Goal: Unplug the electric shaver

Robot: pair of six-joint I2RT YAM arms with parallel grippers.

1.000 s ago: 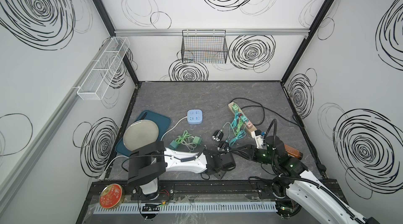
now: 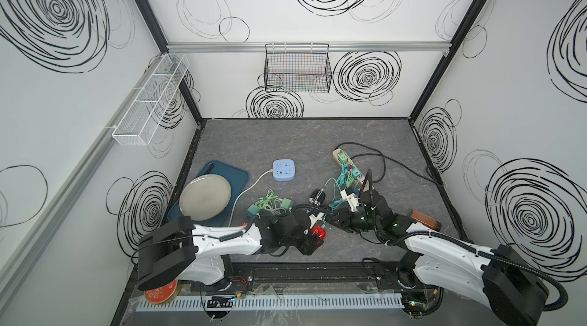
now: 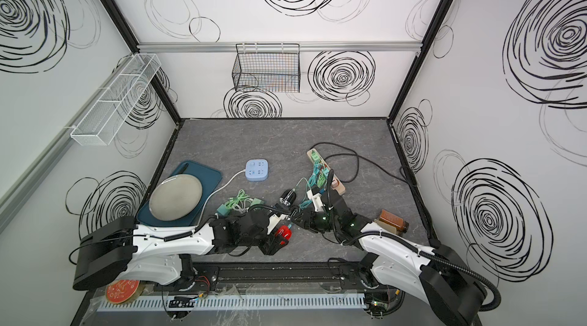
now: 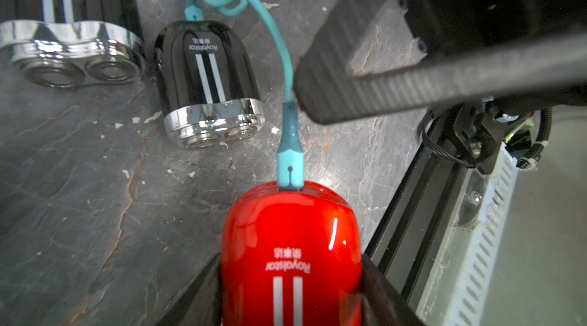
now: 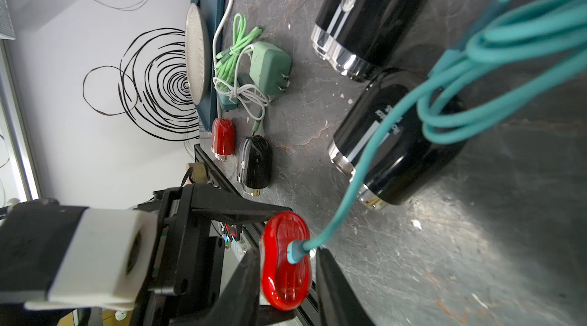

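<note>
A red shaver (image 4: 290, 234) with a teal plug (image 4: 290, 164) in its end is clamped in my left gripper, whose fingers flank its body. From that plug a teal cable (image 4: 269, 29) runs up to a loose coil. My right gripper stands part open with its fingers (image 5: 333, 289) apart and the red shaver's cable end seen beyond them. In the left wrist view a dark right finger (image 4: 330, 84) is just beside the cable, above the plug; whether it touches is unclear. In the top left view the red shaver (image 2: 318, 232) is partly covered by the left gripper.
Two black shavers (image 4: 211, 75) lie close by on the table, one with a teal cable. A power strip (image 2: 351, 167) holds several plugs and tangled cords. Green chargers (image 5: 269, 66), a blue socket block (image 2: 283, 169) and a plate (image 2: 206, 196) on a blue tray lie left.
My left gripper has drawn back leftward, and the red shaver now shows in it. The right arm has moved left toward the shaver and is now close to it.
</note>
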